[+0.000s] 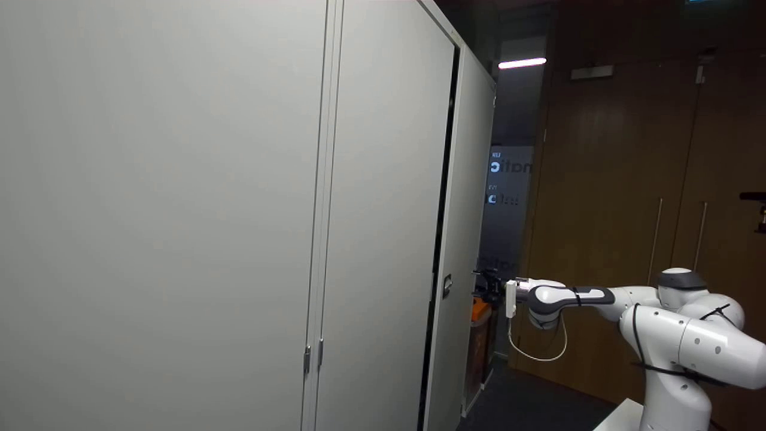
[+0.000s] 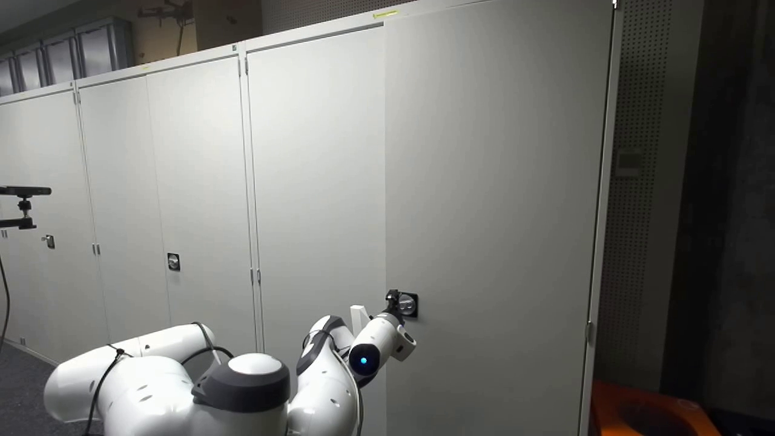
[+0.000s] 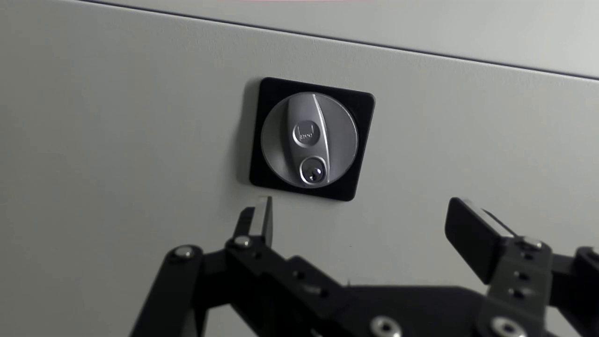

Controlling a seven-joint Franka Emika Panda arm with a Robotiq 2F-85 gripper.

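Note:
A grey cabinet door (image 2: 501, 181) carries a round silver turn-handle (image 3: 307, 137) with a keyhole, set in a black square plate (image 3: 360, 168). In the wrist view the handle lies above and between the tips of my open gripper, nearer the left finger, and nothing is between the fingers. From exterior view 1, my gripper (image 1: 481, 282) faces the door just to the right of the handle (image 1: 447, 286). Exterior view 2 has the gripper (image 2: 393, 297) partly overlapping the handle's left side. Whether the fingers touch the door cannot be told.
This door's edge stands slightly proud, with a dark gap (image 1: 442, 201) along it. More closed cabinets (image 2: 120, 181) run to the left. An orange-topped bin (image 1: 481, 310) is past the cabinet, and a camera on a stand (image 2: 25, 207) is at the far left.

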